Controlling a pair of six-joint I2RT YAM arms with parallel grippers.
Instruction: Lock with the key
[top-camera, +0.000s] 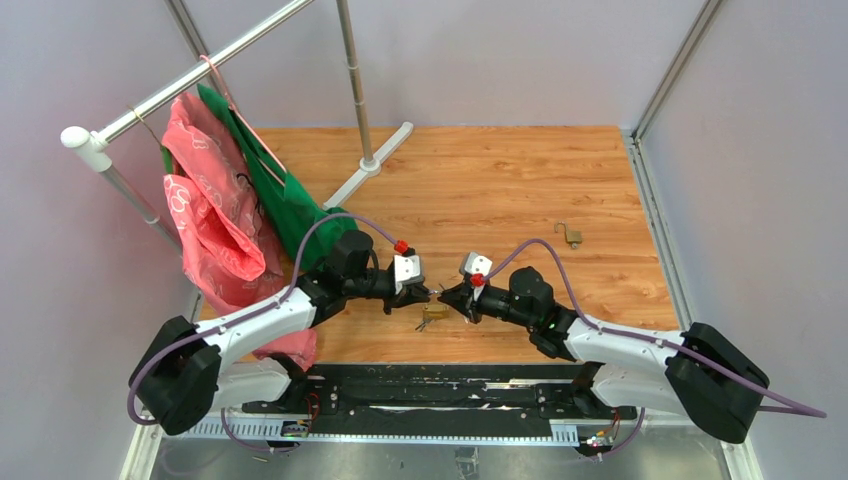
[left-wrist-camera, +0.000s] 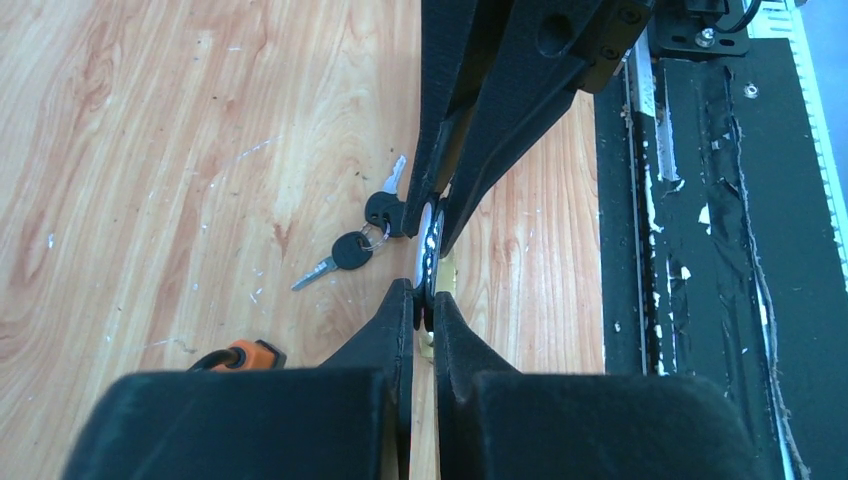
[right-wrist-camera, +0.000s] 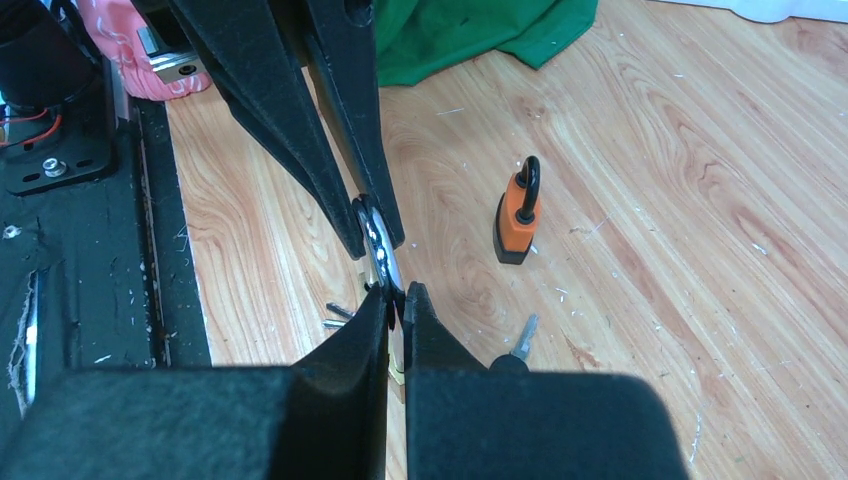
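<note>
Between the two facing grippers hangs a brass padlock (top-camera: 436, 312), its silver shackle (left-wrist-camera: 428, 245) upright. My left gripper is shut on the shackle from the left. From the right, my right gripper is shut with its tips against the same shackle; whether it pinches the metal I cannot tell. Black-headed keys (left-wrist-camera: 350, 250) lie on the table on a ring beside the lock. Most of the brass body is hidden behind the fingers in both wrist views, and the keyhole does not show.
An orange padlock (right-wrist-camera: 517, 215) stands on the table nearby. Farther off to the right lies another brass padlock (top-camera: 572, 237) with its shackle swung open. Pink and green clothes (top-camera: 215, 210) hang from a rack at the left. The back and right of the table are mostly bare.
</note>
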